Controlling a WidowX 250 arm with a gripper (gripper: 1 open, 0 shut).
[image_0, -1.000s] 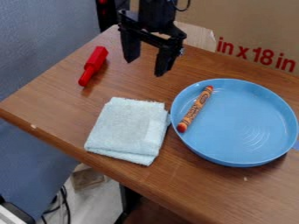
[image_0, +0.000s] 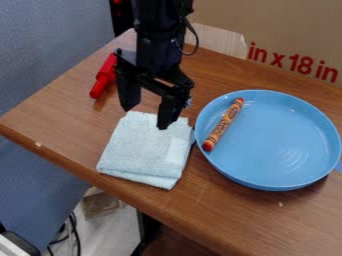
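Note:
The black gripper (image_0: 146, 108) hangs over the back edge of a folded pale cloth (image_0: 142, 152), its two fingers spread apart with nothing seen between them. A red cylindrical object (image_0: 103, 76) lies at the left of the table, behind the gripper. An orange printed stick-like item (image_0: 223, 124) rests on the left part of a blue plate (image_0: 281, 152).
The wooden table (image_0: 221, 215) has free room at the front and far left. Cardboard with red printing (image_0: 289, 60) stands at the back right. Beyond the table's left edge are grey-blue fabric, cables and the floor.
The gripper has come down and toward the front left, from above the back of the table to the cloth's back edge. The objects lie as before.

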